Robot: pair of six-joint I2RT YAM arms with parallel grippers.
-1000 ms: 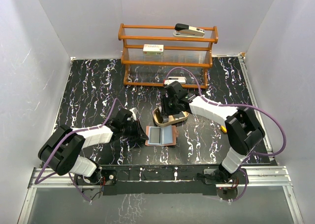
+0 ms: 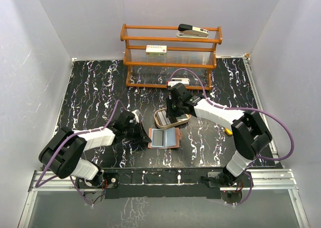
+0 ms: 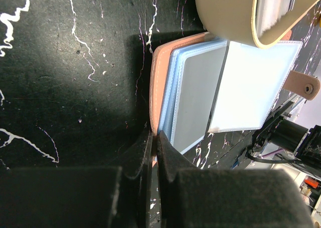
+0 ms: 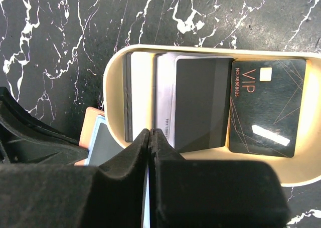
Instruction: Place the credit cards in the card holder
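Note:
The card holder [image 2: 170, 138] lies unfolded on the dark table, with an orange border and pale blue inner panels. In the left wrist view my left gripper is shut on its orange edge. Right beside it stands a cream oval box [image 4: 215, 50]. Inside the box, several cards [image 4: 203, 100] lean fanned out toward its left end; a black VIP card [image 4: 263, 115] lies flat at the right. My right gripper is shut with nothing between its fingertips. Those tips stand over the box's near side, and the fanned cards are outside them.
A wooden shelf [image 2: 168, 65] stands at the back, bearing a stapler [image 2: 192, 30] and a small box [image 2: 156, 50]. Something yellow [image 2: 228, 131] sits under the right arm. Table to the left of the holder is clear.
The right gripper went from open around an upright card stack to shut and empty. Its fingers missed the cards as they closed and caught none of them. The stack has come loose and spread out inside the box. My left gripper has stayed put.

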